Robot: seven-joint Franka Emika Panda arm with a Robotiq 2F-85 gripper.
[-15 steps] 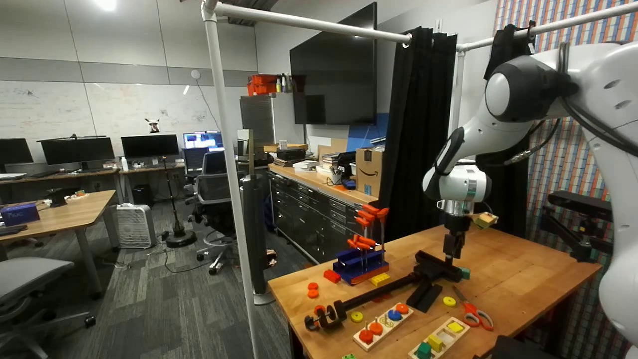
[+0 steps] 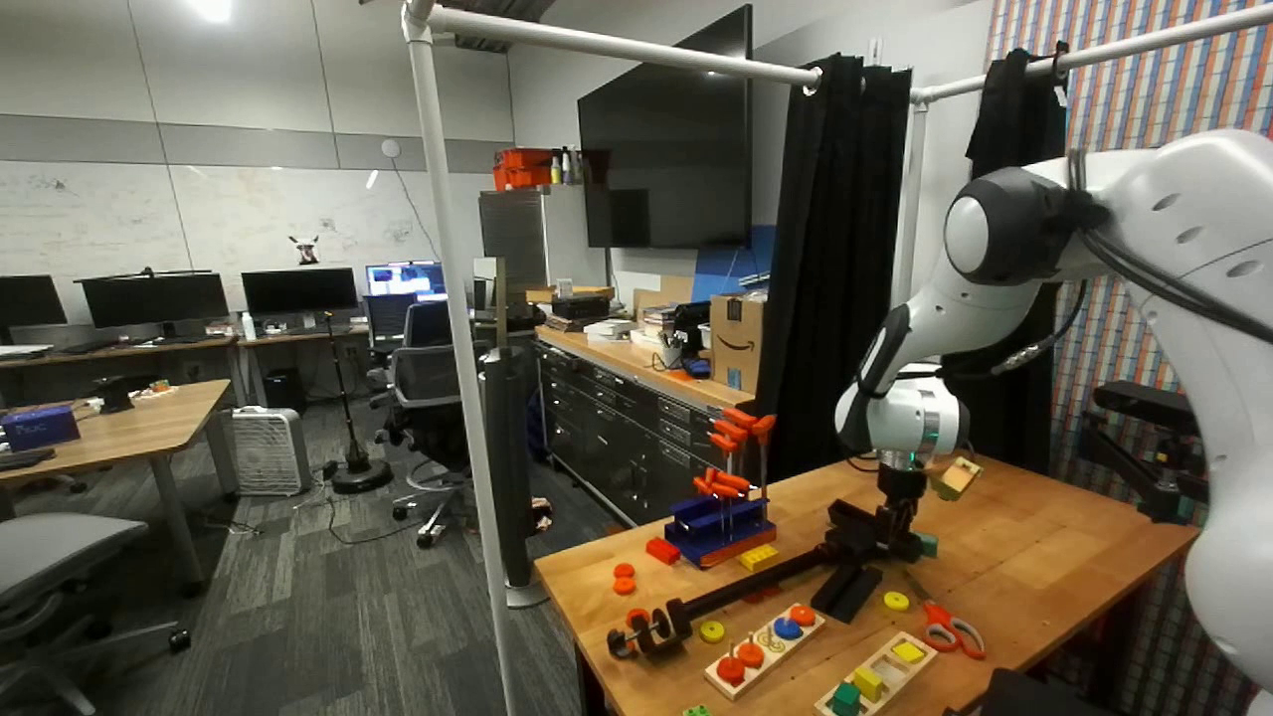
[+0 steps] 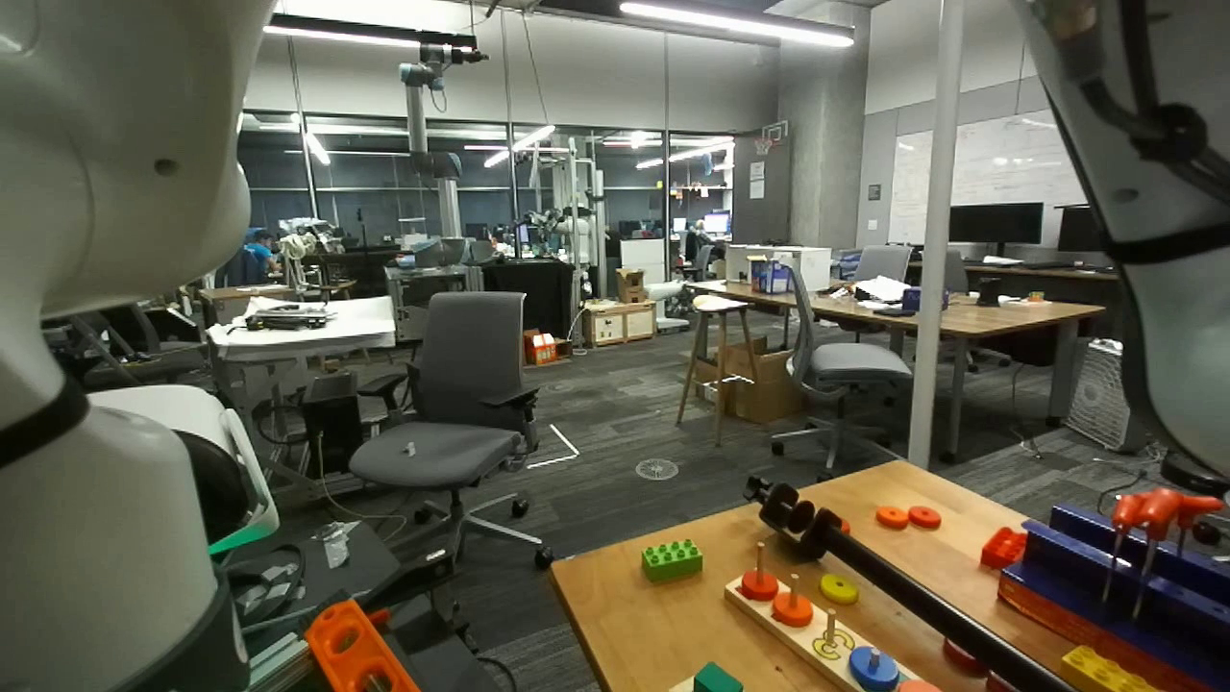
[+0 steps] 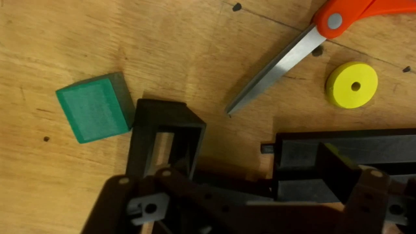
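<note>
A long black T-shaped object [image 2: 754,581], a bar with knobs at one end and a crosspiece at the other, lies across the wooden table. Low over its crosspiece is my gripper [image 2: 895,531]. In the wrist view the fingers of the gripper are spread wide, standing open above the black crosspiece [image 4: 167,117]; their exact contact with it is hidden. Beside the crosspiece's end sits a green block [image 4: 95,111]. Orange-handled scissors [image 4: 277,66] and a yellow ring [image 4: 351,85] lie just beyond.
A blue rack [image 2: 722,531] with orange-handled tools stands behind the bar. Nearer the front are a peg board [image 2: 764,650] with coloured rings and a shape tray [image 2: 879,674] with blocks. The table's right side is largely clear.
My arm has come down and slightly left, bringing the gripper from above the black crosspiece to right at it. The objects on the table look unmoved.
</note>
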